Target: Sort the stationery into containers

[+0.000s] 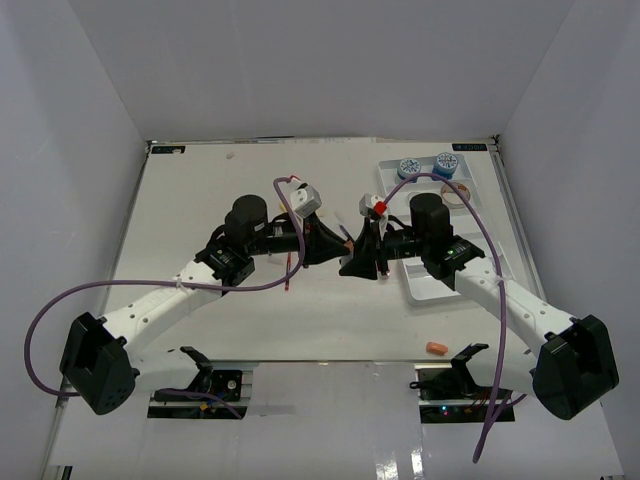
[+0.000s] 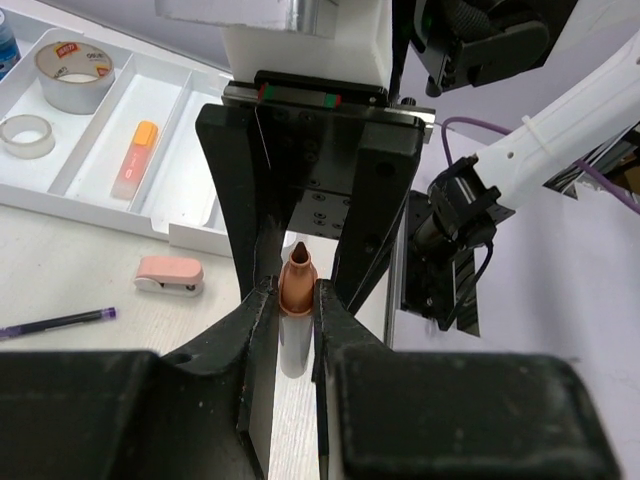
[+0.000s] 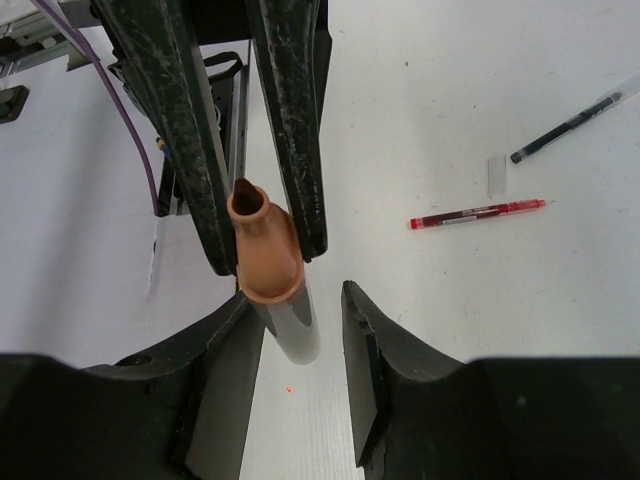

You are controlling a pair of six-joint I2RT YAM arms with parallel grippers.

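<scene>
A white tube with an orange nozzle [image 2: 296, 285] [image 3: 268, 256] is between my two grippers at the middle of the table. In the left wrist view my left gripper is closed around it, with my right gripper behind. In the right wrist view my right gripper is open around the tube's white body, and the other gripper's fingers flank the nozzle. The white compartment tray [image 2: 160, 228] holds tape rolls [image 2: 75, 95] and an orange highlighter [image 2: 135, 158]. A pink stapler [image 2: 169, 270], a purple pen [image 2: 60, 323], a red pen [image 3: 470, 214] and a black pen [image 3: 560, 130] lie on the table.
Two blue round items [image 1: 446, 163] sit in the tray at the back right. A small orange object [image 1: 437, 348] lies near the front right edge. The table's left part [image 1: 180, 200] is mostly clear.
</scene>
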